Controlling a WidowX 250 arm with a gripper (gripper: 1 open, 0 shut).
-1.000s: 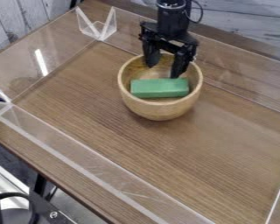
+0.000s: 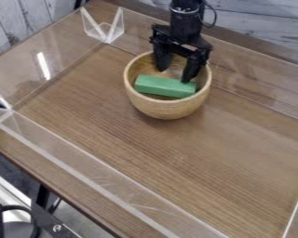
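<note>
A wooden bowl [image 2: 168, 107] stands in the upper middle of the wooden table. Inside it lies a long green block [image 2: 164, 86], tilted slightly, with something lighter brown behind it. The black gripper [image 2: 178, 58] reaches down from the top into the back of the bowl, above and behind the green block. Its fingers stand apart; whether anything small sits between them is hard to tell.
A clear plastic piece [image 2: 103, 23] stands at the back left near the edge. The table [image 2: 164, 177] is bare in front and to both sides of the bowl. Dark cables show at the lower left.
The bowl has shifted slightly left and up, and the green block in it now lies at a different angle. The gripper has moved slightly within the back of the bowl.
</note>
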